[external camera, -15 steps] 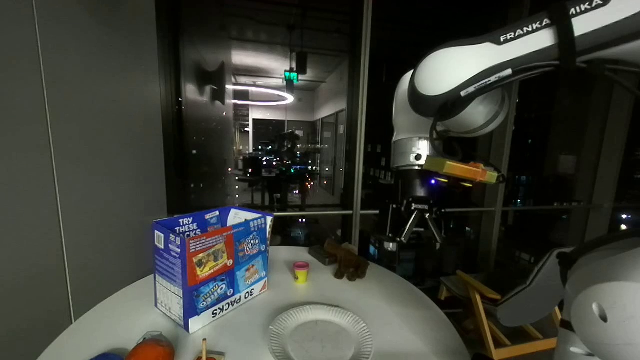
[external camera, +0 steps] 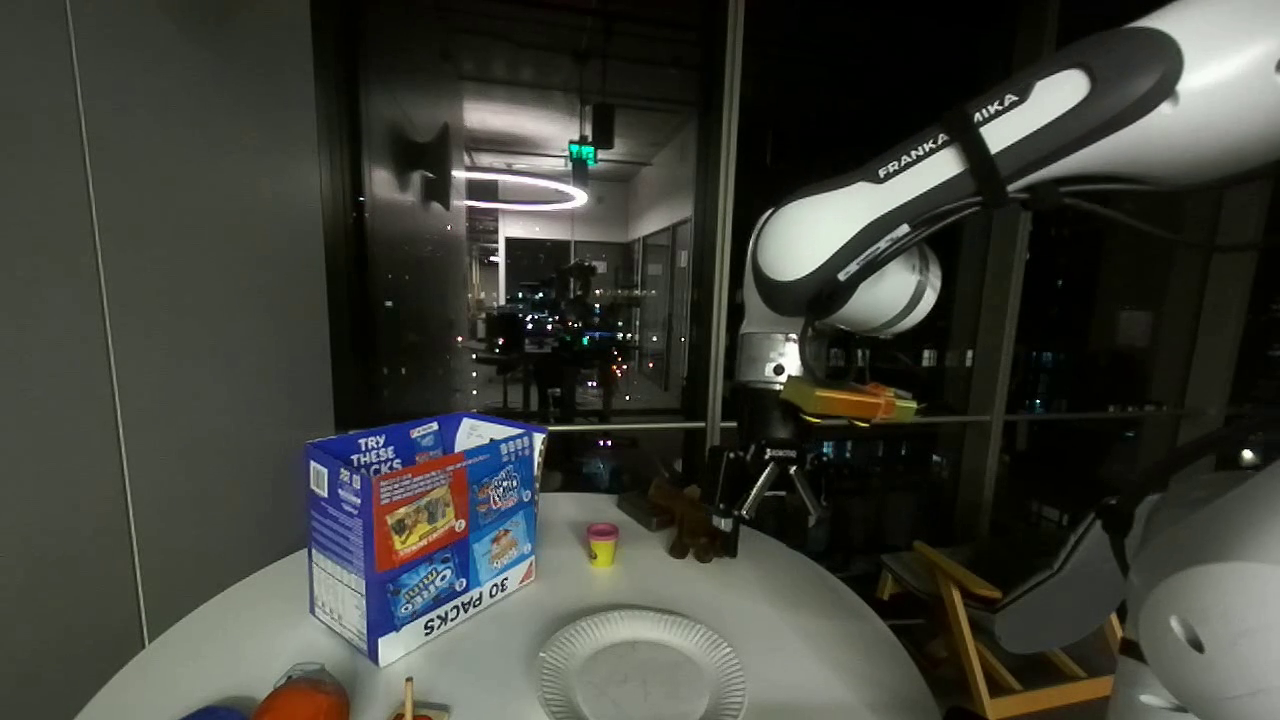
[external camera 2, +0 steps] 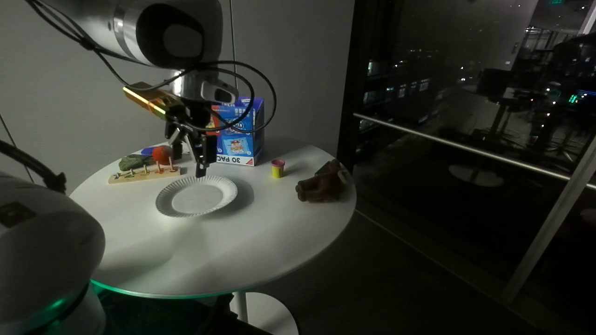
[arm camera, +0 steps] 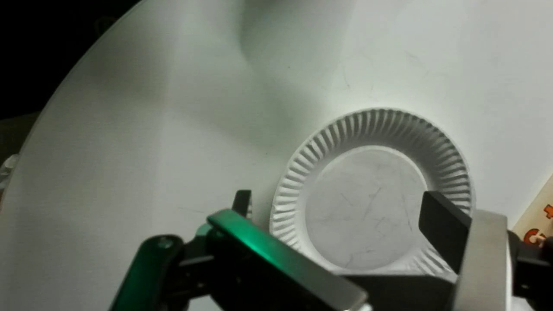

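Note:
My gripper is open, its two dark fingers wide apart with only the table and plate showing between them. In exterior view 2 the gripper (external camera 2: 190,159) hangs above the table, pointing down, and appears over the far edge of the plate. A white paper plate (arm camera: 363,207) with a fluted rim lies flat and empty on the table. From exterior view 1, the gripper (external camera: 768,486) stands high, to the right of the yellow tub (external camera: 602,547) with its pink lid. A brown plush toy (external camera 2: 324,185) lies near the table's edge.
A blue snack box (external camera: 420,534) stands tall at the table's side. Beside it are a wooden peg board (external camera 2: 144,174), an orange-red ball (external camera 2: 162,154) and a green item (external camera 2: 132,162). Much of the round white table (external camera 2: 240,245) is bare.
In exterior view 1, the arm and gripper have moved left and lower, closer to the table. The plate, tub, box and plush toy have stayed in place.

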